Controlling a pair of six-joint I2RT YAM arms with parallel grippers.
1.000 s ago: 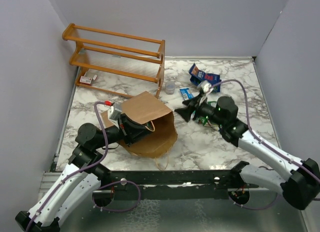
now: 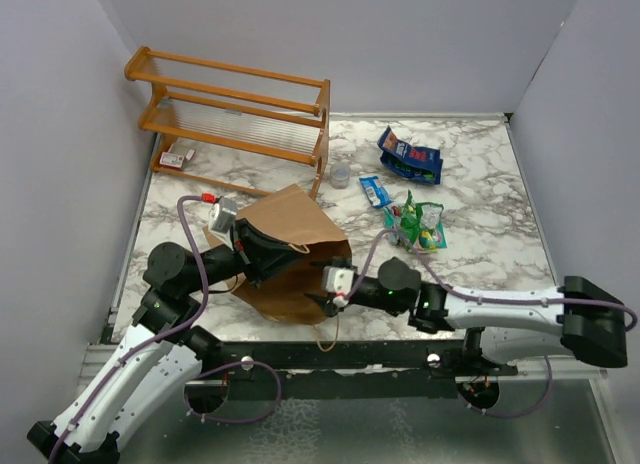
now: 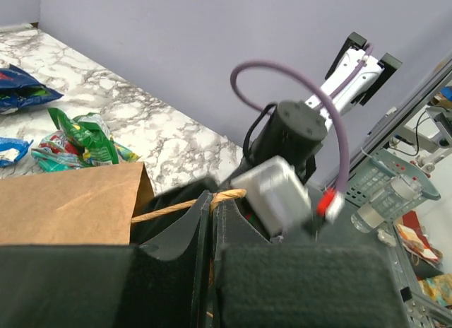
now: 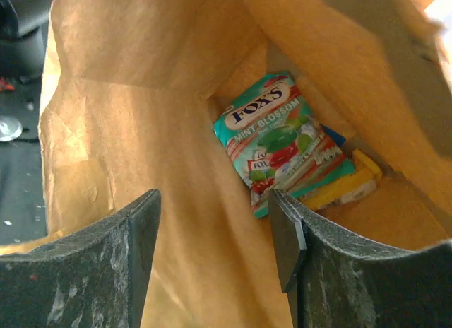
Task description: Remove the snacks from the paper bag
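Note:
The brown paper bag (image 2: 295, 214) lies on its side, mouth toward the right. My left gripper (image 2: 287, 250) is shut on its rope handle (image 3: 169, 209) at the bag's upper edge. My right gripper (image 2: 325, 282) stands open at the bag's mouth; in the right wrist view its fingers face a Fox's Mint Blossom packet (image 4: 279, 141) deep inside, with a yellow item (image 4: 342, 190) and something blue beside it. Outside lie green snack packets (image 2: 415, 224), a light-blue packet (image 2: 374, 191) and dark-blue packets (image 2: 410, 162).
A wooden rack (image 2: 225, 124) stands at the back left with small boxes (image 2: 176, 159) on the table under its shelves. A clear cup (image 2: 339, 175) is beside it. The marble table (image 2: 480, 234) has free room at the right, bordered by walls.
My right gripper has moved down and left from above the green packets to the bag's mouth. The left arm has barely moved.

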